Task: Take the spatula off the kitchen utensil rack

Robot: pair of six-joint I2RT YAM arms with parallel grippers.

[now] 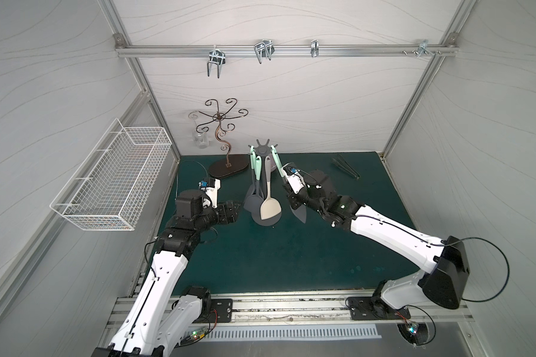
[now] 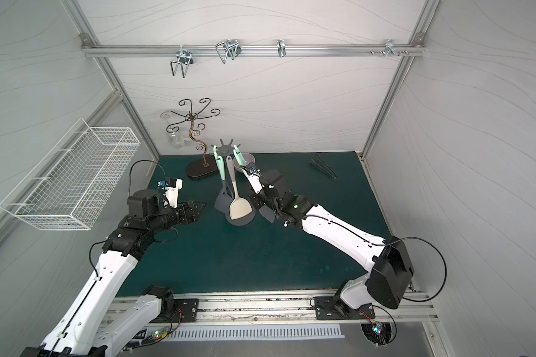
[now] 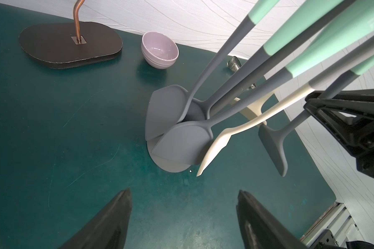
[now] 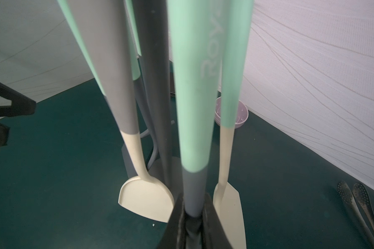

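A utensil rack (image 1: 262, 148) stands at the back middle with several mint-handled and grey-handled utensils hanging around it. My right gripper is shut on the grey neck of one spatula (image 4: 194, 145), whose mint handle rises close in front of the right wrist camera. In the left wrist view that spatula's grey blade (image 3: 274, 145) hangs apart from the others, to their right. Whether its handle top still touches the rack's hook is not clear. My left gripper is partly open over bare table, left of the rack, with nothing between its fingers.
A cream spatula (image 1: 271, 208) and grey utensils hang close beside the held one. A scroll-armed stand (image 1: 229, 165) is at the back left. Pink bowls (image 3: 160, 49) sit behind the rack, and tongs (image 1: 345, 166) lie back right. The front table is clear.
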